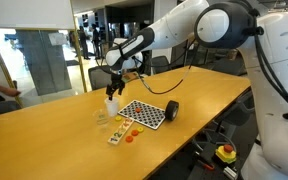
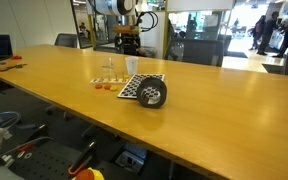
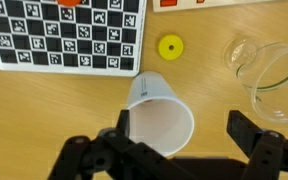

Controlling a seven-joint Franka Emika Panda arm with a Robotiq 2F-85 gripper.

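Observation:
A white cup [image 3: 162, 112] stands upright on the table, its mouth facing the wrist camera; its inside looks empty. My gripper is open above it, one finger [image 3: 106, 152] near the cup's left side and the other [image 3: 252, 137] well off to the right. Nothing is held. In exterior view 1 the gripper [image 1: 115, 83] hangs just over the cup [image 1: 112, 104]. A clear glass [image 3: 271, 82] stands beside the cup; in exterior view 2 the glass [image 2: 108, 69] is left of the cup [image 2: 133, 66].
A checkered board [image 3: 69, 40] lies close to the cup, with a yellow disc [image 3: 170, 47] nearby. Orange-red and yellow pieces sit around a small tray [image 1: 120, 132]. A black round object [image 1: 171, 110] stands at the board's far end. Wide table areas [image 1: 44, 135] are bare.

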